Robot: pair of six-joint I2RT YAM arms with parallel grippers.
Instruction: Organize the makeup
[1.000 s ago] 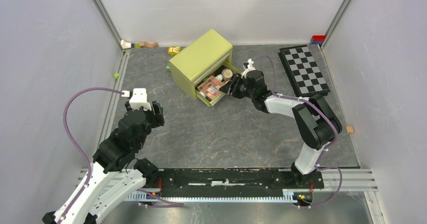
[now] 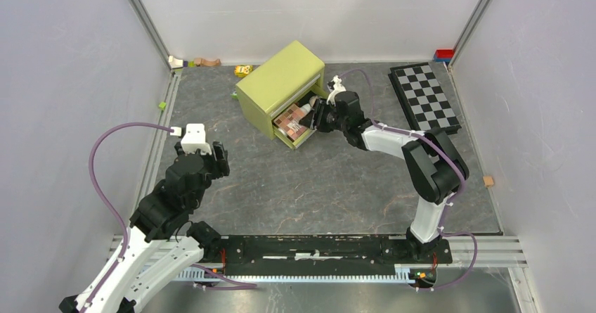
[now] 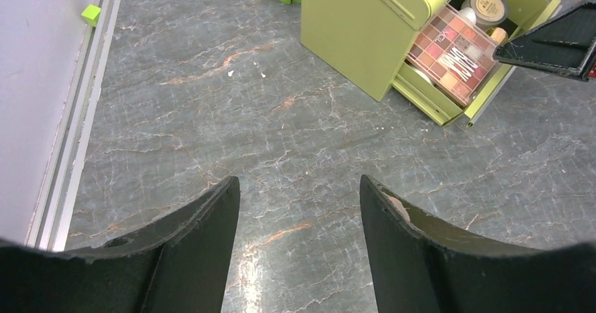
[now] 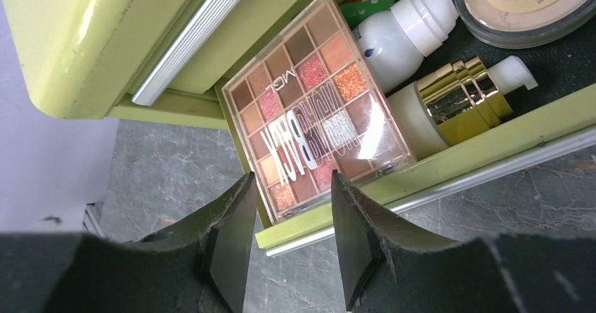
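A yellow-green cabinet (image 2: 282,77) stands at the back with its drawer (image 4: 562,126) pulled out. Inside the drawer, an eyeshadow palette (image 4: 316,112) lies at its left end. Beside the palette are a white bottle (image 4: 404,39), a gold-collared pump bottle (image 4: 457,105) and a round powder compact (image 4: 530,7). My right gripper is part open at the drawer's front edge, over the palette's near edge, with nothing gripped. Off to the left, well clear of the cabinet, my left gripper stands open above bare table.
A checkerboard (image 2: 425,96) lies at the right, with a red and blue box (image 2: 444,55) behind it. Small toys, including a yellow packet (image 2: 243,70), sit along the back left. The table's middle and front are clear.
My right gripper has moved left and slightly back over the drawer. The palette has shifted a little toward the drawer's left end. The left arm has stayed still.
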